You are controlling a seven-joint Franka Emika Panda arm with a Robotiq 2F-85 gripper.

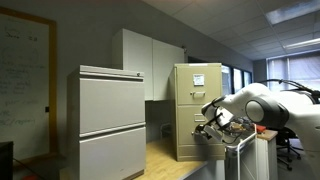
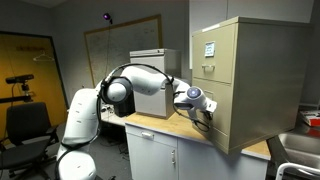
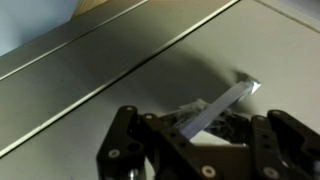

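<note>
A tan filing cabinet with several drawers stands on the counter, its front toward my arm. My gripper is at the front of a lower drawer, and in exterior view 2 the gripper is against that same face. Up close in the wrist view, a pale metal drawer handle runs slantwise between the dark fingers of the gripper. The fingers are shut. Whether they pinch the handle or only touch it cannot be told. Drawer seams cross the cabinet front diagonally.
A grey two-drawer cabinet stands to the left on the wooden counter, with bare counter between the cabinets. White wall cupboards hang behind. A metal rack is near the cabinet's right side.
</note>
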